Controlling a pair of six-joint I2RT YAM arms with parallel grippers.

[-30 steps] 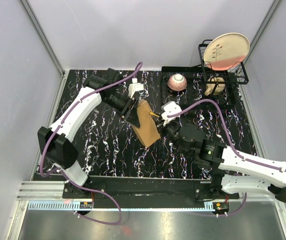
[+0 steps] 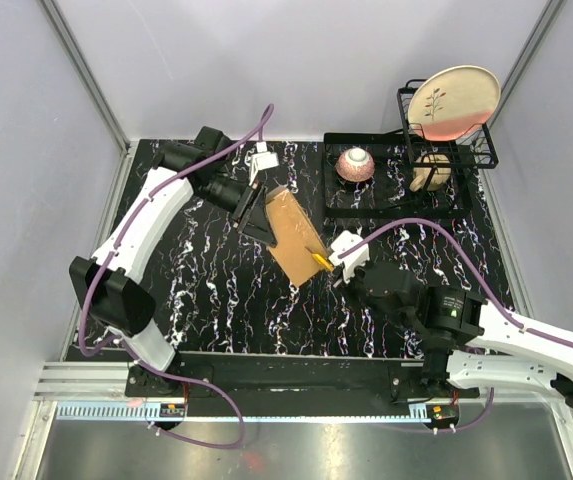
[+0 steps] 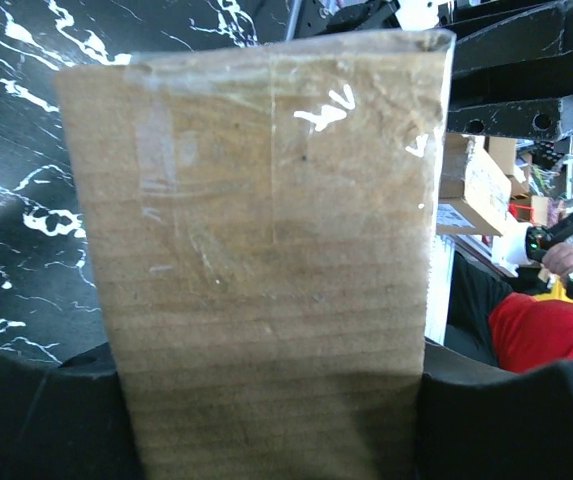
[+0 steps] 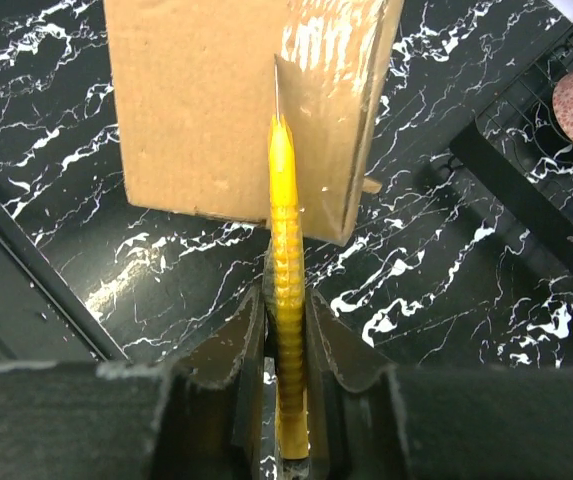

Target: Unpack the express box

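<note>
A brown cardboard box (image 2: 292,232) is held up above the black marbled counter. My left gripper (image 2: 264,222) is shut on it; the left wrist view is mostly filled by the box's taped face (image 3: 256,220), with one finger (image 3: 46,415) at either side. In my right gripper, shut on its handle, is a yellow utility knife (image 4: 284,195). Its thin blade lies over the box's broad face, beside a shiny tape strip (image 4: 328,45) along the edge. Whether the blade touches the cardboard I cannot tell. The box looks closed from what shows; its contents are hidden.
A black dish rack (image 2: 340,212) stands at the back right, holding a pink bowl (image 2: 354,165), with a large plate (image 2: 453,103) above. Bare counter (image 2: 206,300) lies left and in front of the box. In the left wrist view, a person in red (image 3: 551,330) is in the background.
The knife has moved toward the counter's front edge, from beside the box's upper edge to over its lower face. The box has shifted slightly left and turned, showing more of its broad face.
</note>
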